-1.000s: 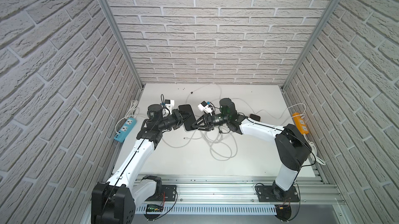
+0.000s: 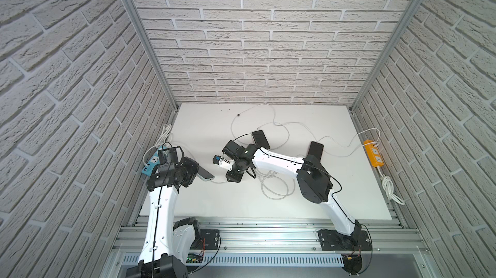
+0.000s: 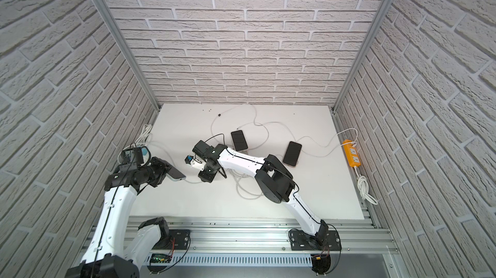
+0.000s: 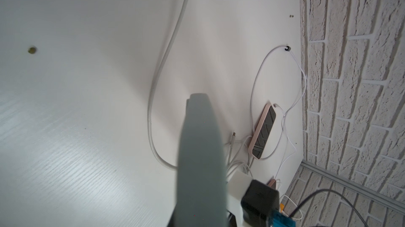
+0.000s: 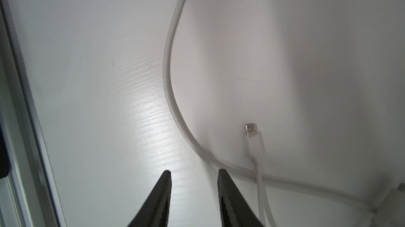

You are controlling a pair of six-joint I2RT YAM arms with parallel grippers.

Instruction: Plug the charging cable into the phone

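Note:
My left gripper (image 2: 188, 169) is shut on a dark phone (image 2: 205, 173) in a grey case, held at the left of the table; it appears as a blurred pale slab in the left wrist view. My right gripper is over the table's front middle, pointing down with parted fingers and nothing between them. Beneath it lie white cables, one with a small metal plug (image 5: 251, 129) just beyond and right of the fingertips, another (image 5: 168, 66) curving past in an arc.
Two other phones (image 2: 260, 138) lie on the table. An orange power strip (image 2: 372, 152) is at the right edge, a blue one (image 2: 151, 163) at the left. The front edge rail (image 5: 23, 100) shows in the right wrist view.
My left gripper has drawn leftward and down with the phone, away from the right one. My right arm has swung left and forward, its gripper turning down over the cables.

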